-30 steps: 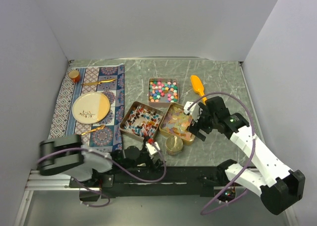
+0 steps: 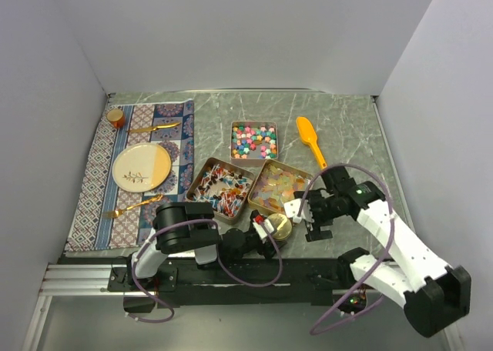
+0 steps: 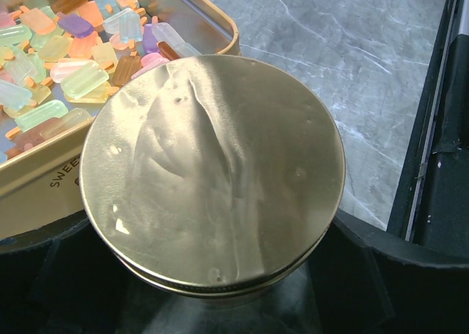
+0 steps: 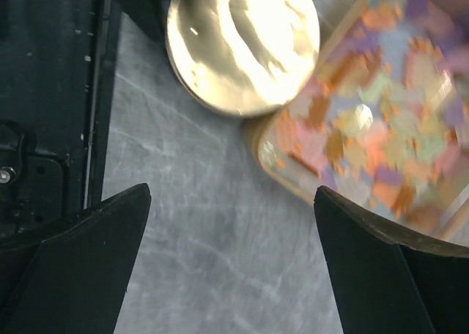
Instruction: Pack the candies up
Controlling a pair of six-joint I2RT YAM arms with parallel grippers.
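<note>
A round gold tin [image 2: 280, 226] with a lid on stands near the front edge of the table. In the left wrist view its dented lid [image 3: 212, 165] fills the middle, with dark fingers [image 3: 55, 275] on both sides. My left gripper [image 2: 267, 235] stands open around the tin; contact cannot be made out. Above the table at the tin's right, my right gripper is open with only bare table between its fingers. Popsicle-shaped candies [image 3: 69, 48] lie in a gold tray [image 3: 229, 37] behind the tin.
Stick-shaped candies fill a second tray [image 2: 192, 195], and star-like candies a third tray [image 2: 255, 163] farther back. An orange scoop [image 2: 306, 129] lies at the right. Left are a plate [image 2: 142, 167] and gold cutlery [image 2: 156, 127] on a patterned mat. The front right is clear.
My left gripper has moved right to the tin, and the tin has shifted slightly right. The right gripper has come forward toward the tin.
</note>
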